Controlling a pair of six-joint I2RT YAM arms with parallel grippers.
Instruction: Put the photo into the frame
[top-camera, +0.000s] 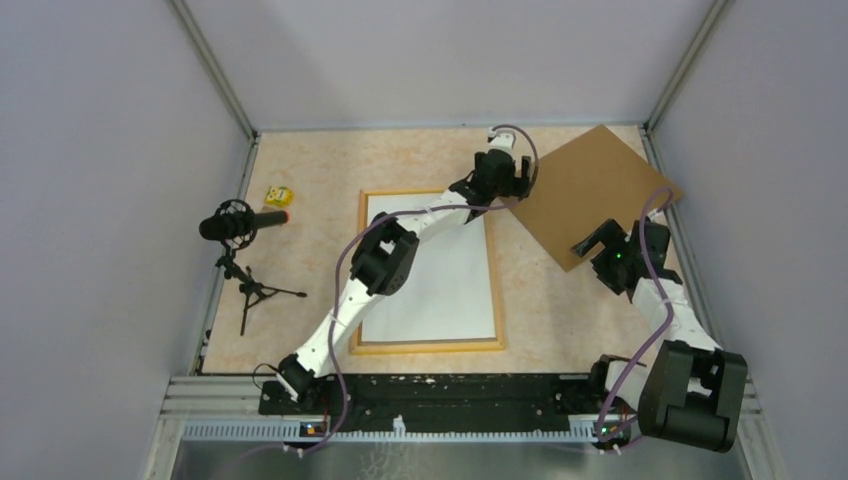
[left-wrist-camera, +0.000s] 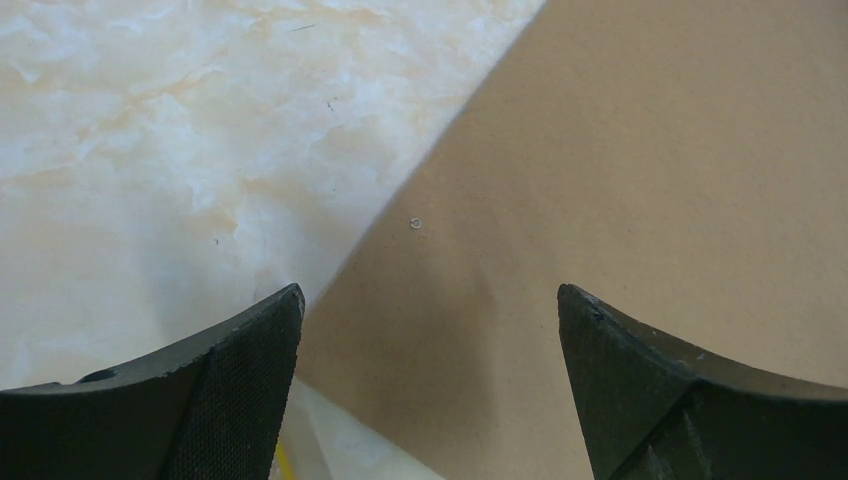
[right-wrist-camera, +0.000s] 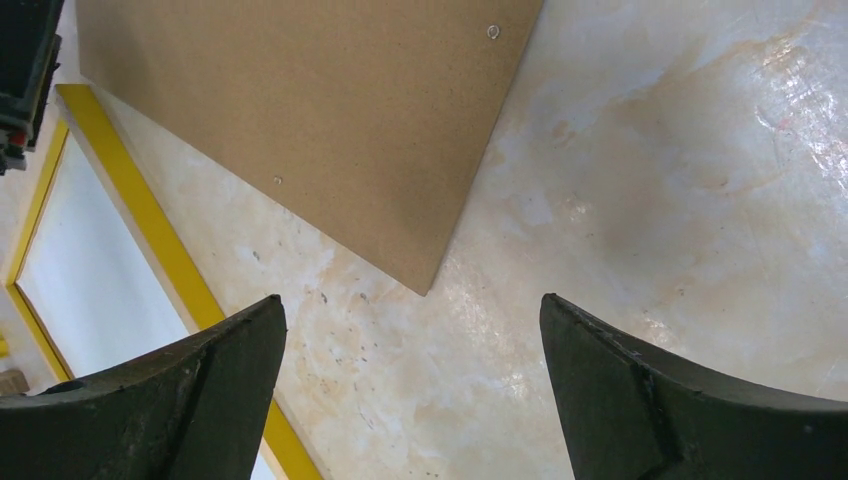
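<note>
The light wooden frame lies flat left of the table's middle, a plain white sheet inside it. To its right, a brown board rests slantwise on the table; whether a photo is under it cannot be seen. Over the board's left corner is my left gripper, its fingers wide apart and nothing held. My right gripper is open too, above the board's near corner, which shows between its fingertips. A small metal ring sits near the board's edge.
At the left stands a black tripod device, with a small yellow item beyond it. The left arm reaches across the wooden frame. Bare table shows between the frame and the right arm.
</note>
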